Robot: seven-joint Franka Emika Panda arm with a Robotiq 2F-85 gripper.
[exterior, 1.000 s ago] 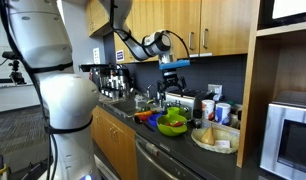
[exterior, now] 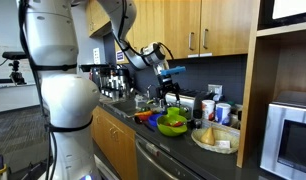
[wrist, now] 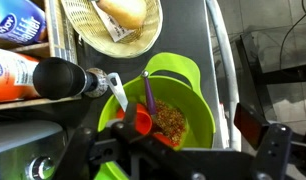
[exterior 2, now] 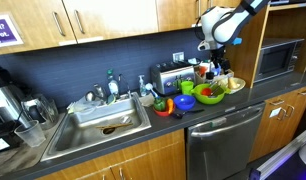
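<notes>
My gripper (exterior: pixel 172 96) hangs over the countertop, above the green bowl (exterior: pixel 173 127). In the wrist view its dark fingers (wrist: pixel 251 126) stand wide apart at the lower edge, and nothing shows between them. Below, the green bowl (wrist: pixel 198 103) holds a red item (wrist: pixel 143 122), a purple handle (wrist: pixel 149 92) and something brown and speckled. A pale utensil (wrist: pixel 117 90) crosses the bowl's rim. In exterior view 2 the gripper (exterior 2: pixel 212 74) is above the green bowl (exterior 2: pixel 209 97).
A wicker basket (wrist: pixel 123 46) with a pear stands right of the bowl in exterior view 1. Bottles and a black-capped container (wrist: pixel 59 78) line the wall side. A toaster (exterior 2: pixel 173 77) and sink (exterior 2: pixel 101 122) lie further left; a microwave (exterior: pixel 289 140) sits right. Upper cabinets overhang.
The arm has lowered slightly and shifted a little left in exterior view 1. The bowl and basket have not moved.
</notes>
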